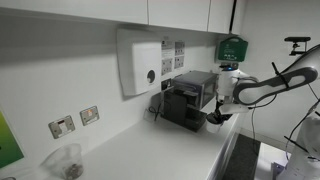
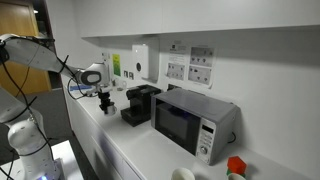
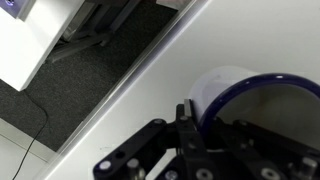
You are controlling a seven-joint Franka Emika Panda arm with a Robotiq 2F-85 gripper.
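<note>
A white mug with a dark blue rim (image 3: 262, 79) fills the right of the wrist view, its mouth facing the camera. My gripper is shut on the mug's near side, with the black fingers against its rim. In exterior view 2 the light mug (image 2: 111, 109) shows small under my gripper (image 2: 105, 101), over the far left part of the counter. From exterior view 1, the gripper (image 1: 214, 118) hangs at the right, near the counter's edge; the mug there is too small to make out well. Whether the mug's base touches the counter cannot be told.
Beside the gripper stands a black coffee machine (image 2: 140, 107), with a microwave (image 2: 190, 124) next to it. Another white cup (image 2: 183, 174) and a red object (image 2: 236, 164) lie nearer that camera. A clear bowl (image 1: 64, 160) sits at the other end; the counter between (image 1: 145, 150) is bare.
</note>
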